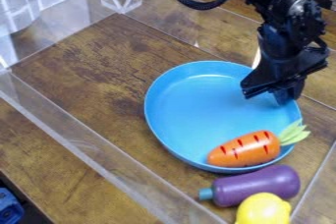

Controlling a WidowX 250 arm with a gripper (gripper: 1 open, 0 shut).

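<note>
A blue plastic plate (197, 110) rests on the wooden surface, with an orange carrot (245, 149) and its green top lying on its front right part. My black gripper (281, 94) is low over the plate's back right rim, its fingertips by the rim. Its body hides that part of the rim, and whether it is open or shut does not show clearly.
A purple eggplant (252, 185) and a yellow lemon (264, 210) lie in front of the plate. Clear plastic walls border the area. The wooden surface (79, 76) on the left is bare.
</note>
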